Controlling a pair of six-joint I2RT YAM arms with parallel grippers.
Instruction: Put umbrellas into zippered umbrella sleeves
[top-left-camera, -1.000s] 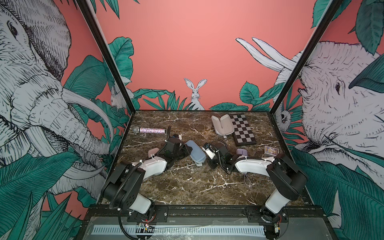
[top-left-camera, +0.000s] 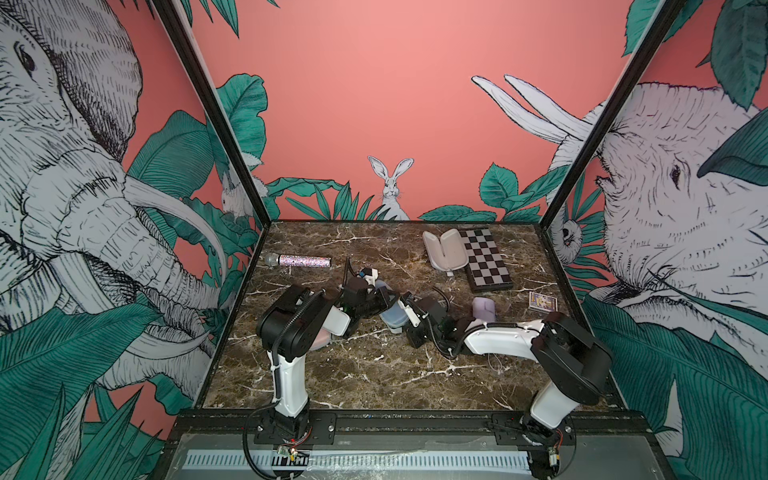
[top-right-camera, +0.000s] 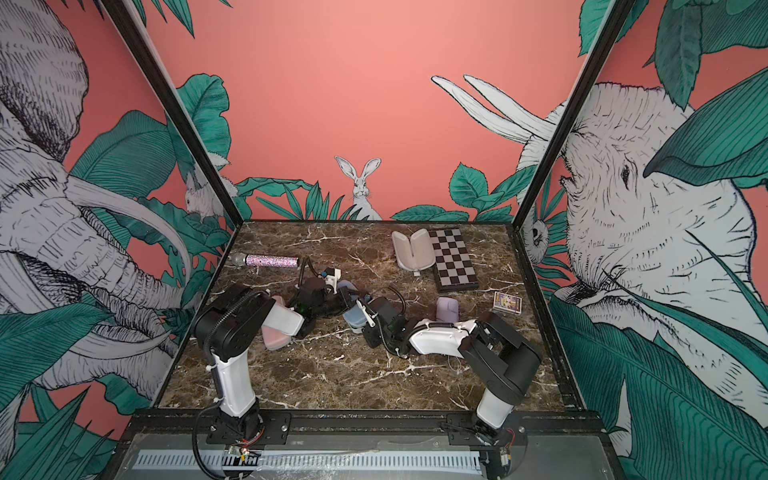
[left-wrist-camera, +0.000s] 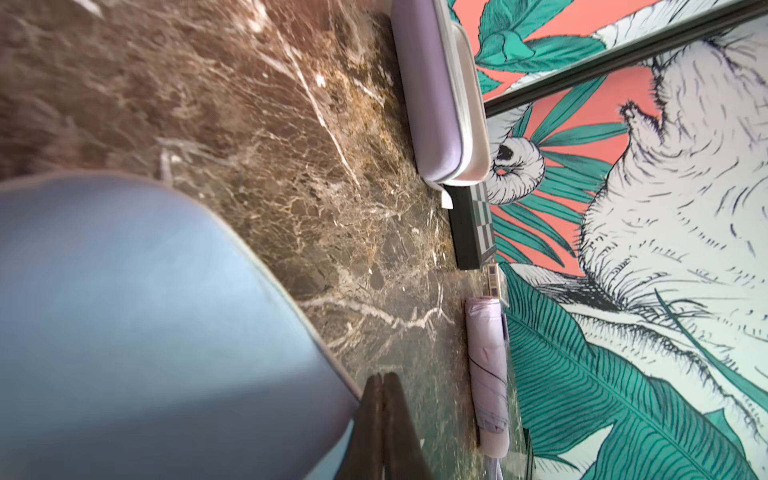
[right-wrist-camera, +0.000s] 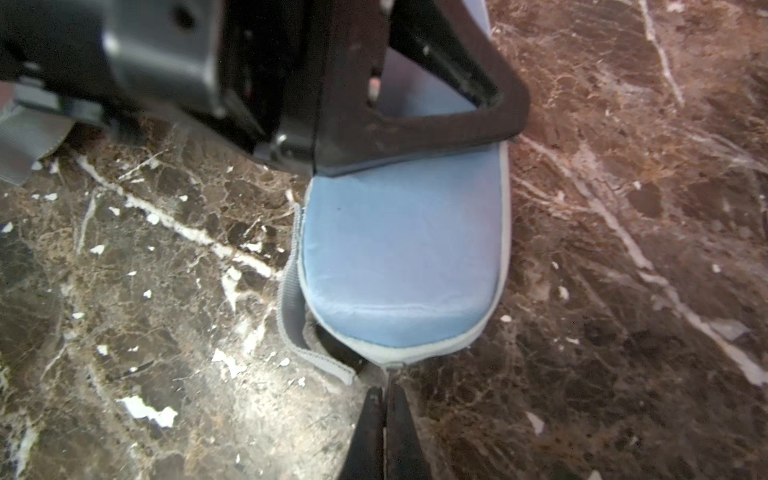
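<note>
The blue sleeve (right-wrist-camera: 404, 248) lies closed mid-table between my two arms, with a grey strap at one side and a pale zipper edge. My left gripper is shut beside the sleeve's edge, nothing showing between its fingertips. In the right wrist view, the left gripper's body covers part of the sleeve. Just off the sleeve's rounded end, my right gripper is shut; whether it touches the zipper there I cannot tell. A lavender sleeve with pale lining (top-left-camera: 445, 252) stands open at the back. The folded lilac umbrella (left-wrist-camera: 486, 364) lies to the right.
A pink case (top-right-camera: 278, 324) is partly under the left arm. The checkered board (top-left-camera: 486, 260) adjoins the lavender sleeve. A glittery pink microphone-like tube (top-left-camera: 302, 261) lies back left, and a small card box (top-left-camera: 542, 301) lies right. The table's front middle is clear.
My left gripper has moved right, over the blue sleeve, and its arm has swung right, now covering more of the sleeve. The right arm has shifted only slightly to the left.
</note>
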